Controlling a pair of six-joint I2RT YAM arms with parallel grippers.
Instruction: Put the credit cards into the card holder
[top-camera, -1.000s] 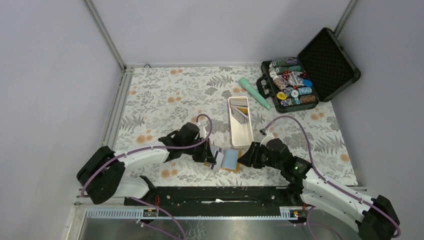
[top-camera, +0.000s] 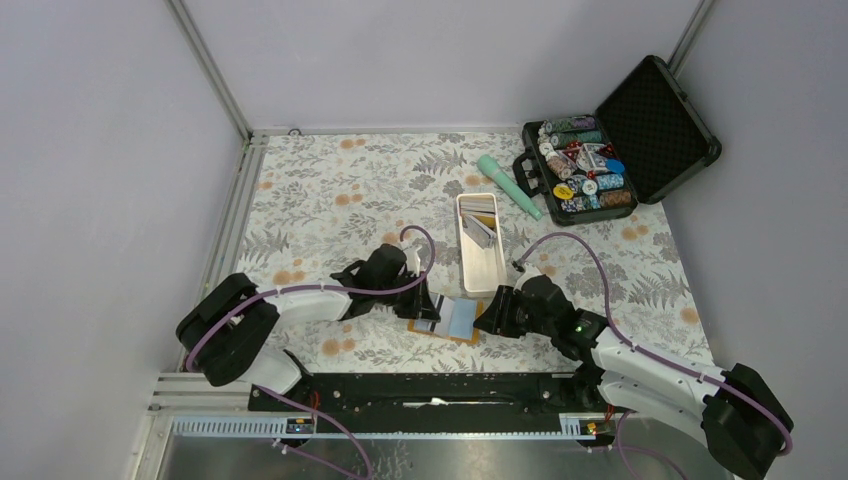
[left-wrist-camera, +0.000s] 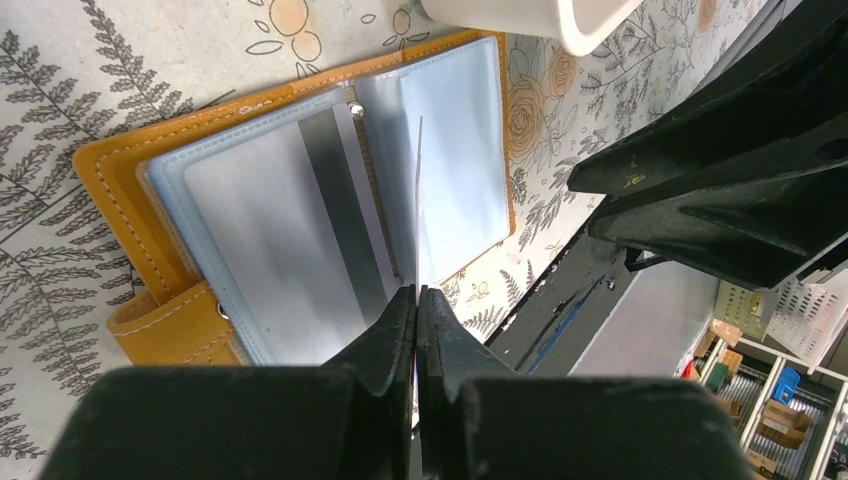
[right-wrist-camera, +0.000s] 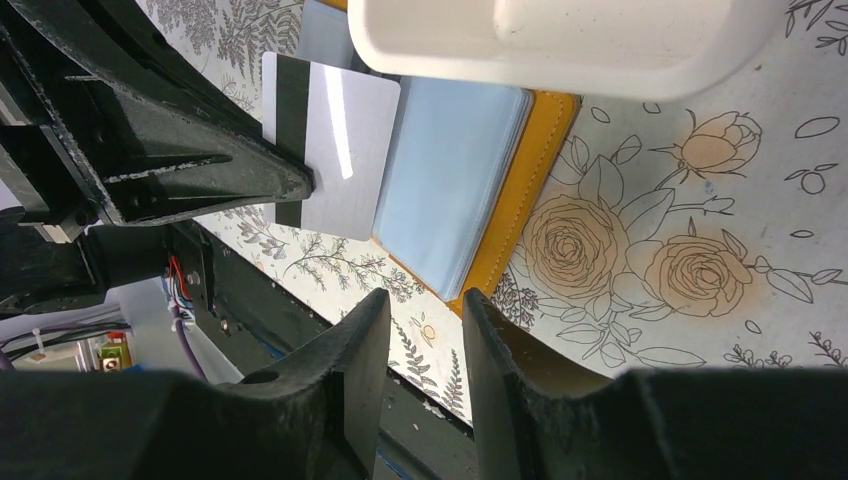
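Note:
The tan card holder (left-wrist-camera: 130, 200) lies spread open with light blue sleeves, and a grey-striped card (left-wrist-camera: 270, 220) sits in its left sleeve. My left gripper is shut on a white credit card with a black stripe; the left wrist view shows that card edge-on, upright above the holder. From the right wrist view, the card stands in front of the holder's blue right-hand sleeve (right-wrist-camera: 450, 180); whether it touches cannot be told. At the holder's right end, my right gripper is part open, its fingers apart with nothing between them.
Just behind the holder stands a white tray (top-camera: 482, 270) with several cards (top-camera: 480, 230) at its far end. A green microphone (top-camera: 510, 185) and an open black case (top-camera: 580, 165) of chips lie farther back. The cloth at left is free.
My left gripper has moved right along the holder, carrying the card with it. The right gripper has shifted slightly left, close beside the holder's right end.

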